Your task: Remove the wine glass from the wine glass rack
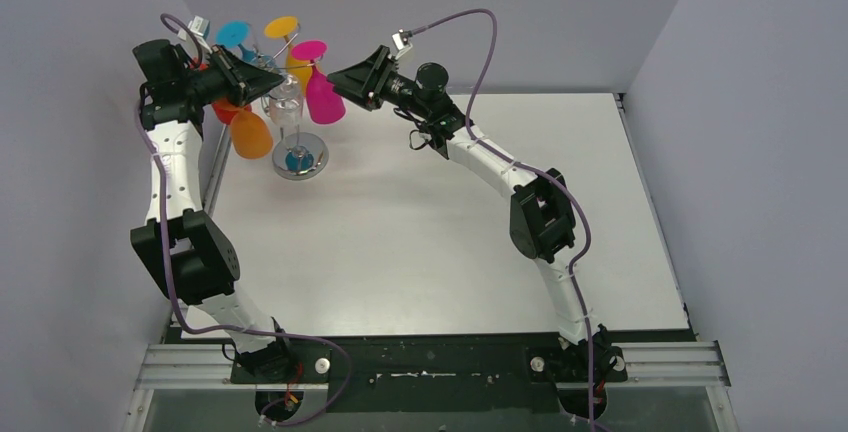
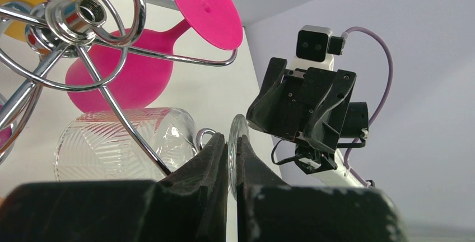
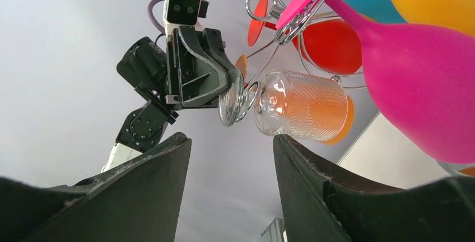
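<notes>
A clear ribbed wine glass (image 2: 120, 144) hangs upside down from the metal rack (image 2: 92, 18), its stem at a wire loop. My left gripper is shut on the flat foot of this glass; the clear disc shows between its fingertips. In the right wrist view the same glass (image 3: 302, 105) hangs with its bowl away from the left gripper. My right gripper (image 1: 332, 84) is beside a pink glass (image 1: 322, 97), to its right. Its fingers (image 3: 154, 180) stand apart with nothing between them.
Orange (image 1: 250, 135), yellow (image 1: 283, 27), blue (image 1: 234, 35) and red (image 3: 330, 43) glasses hang around the rack, close to the left gripper. The rack's round base (image 1: 300, 167) stands on the white table (image 1: 420, 252), whose middle and right are clear.
</notes>
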